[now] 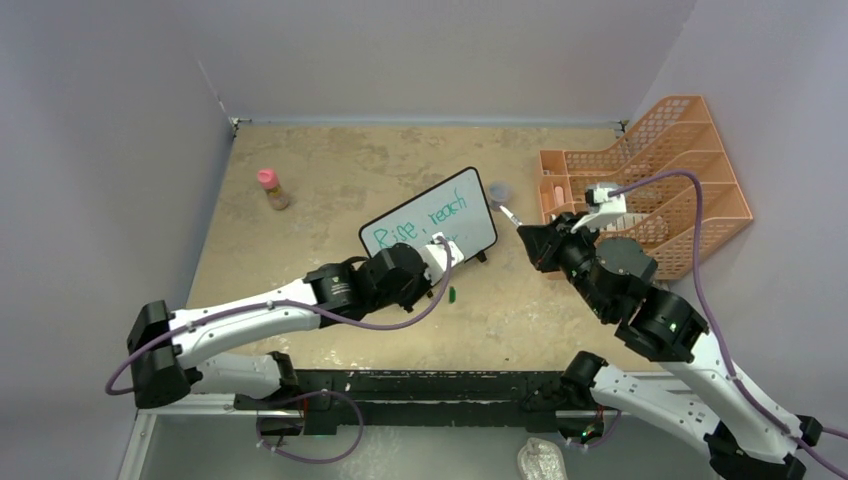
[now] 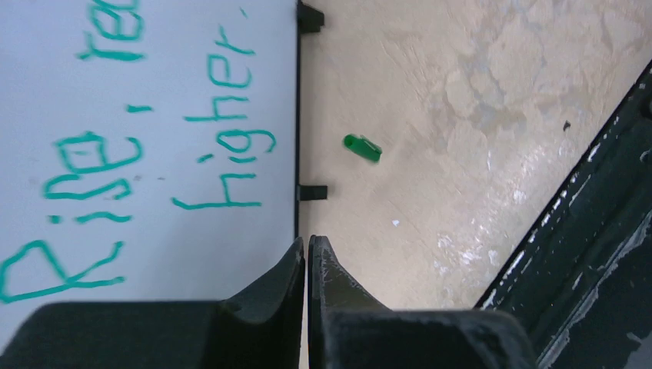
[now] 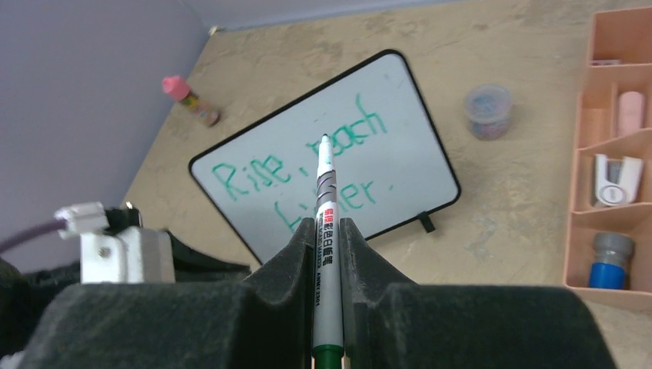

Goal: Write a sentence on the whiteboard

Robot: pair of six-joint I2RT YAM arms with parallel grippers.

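Observation:
The whiteboard (image 3: 323, 173) carries green handwriting reading "Rise, reach higher." in two lines. In the left wrist view the green marker cap (image 2: 363, 147) lies on the table just off the board's lower edge, apart from my left gripper. That gripper is shut, its fingertips meeting with nothing between them. My right gripper is shut on the white marker (image 3: 327, 254), whose bare tip points away from the fingers, clear of the board. From above, the left arm covers part of the writing, while the cap (image 1: 452, 295) shows on the table beside it.
An orange organizer (image 1: 720, 200) takes up the table's right back corner. A small clear jar (image 3: 488, 111) stands between it and the board. A pink-capped bottle (image 1: 272, 190) is at the left back. Bare table lies left of the board.

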